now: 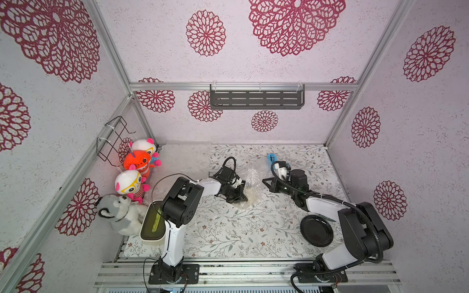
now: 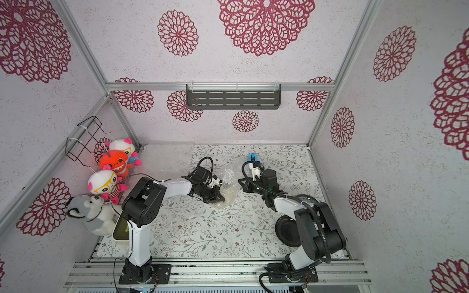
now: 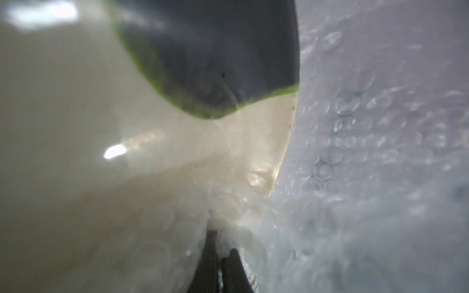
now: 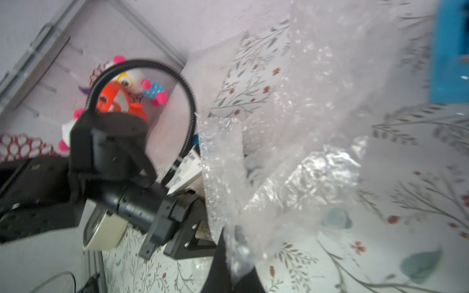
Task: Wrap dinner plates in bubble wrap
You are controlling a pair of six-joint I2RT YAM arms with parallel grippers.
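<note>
A cream plate (image 3: 122, 136) with a dark, green-edged pattern fills much of the left wrist view, and clear bubble wrap (image 3: 361, 127) lies over its lower part and beside its rim. In the top left view the bubble wrap (image 1: 254, 180) rises between the two arms. My left gripper (image 1: 245, 191) is low at the left side of the bundle, its fingers (image 3: 209, 258) shut on bubble wrap. My right gripper is shut on the raised sheet edge, which stands up in folds. The underside of the plate is hidden.
A blue tape dispenser (image 1: 271, 158) sits behind the right arm. A black plate (image 1: 316, 231) lies at front right; another plate (image 2: 306, 199) is mostly hidden by that arm. A bin (image 1: 153, 224) and soft toys (image 1: 131, 181) line the left. The front middle is clear.
</note>
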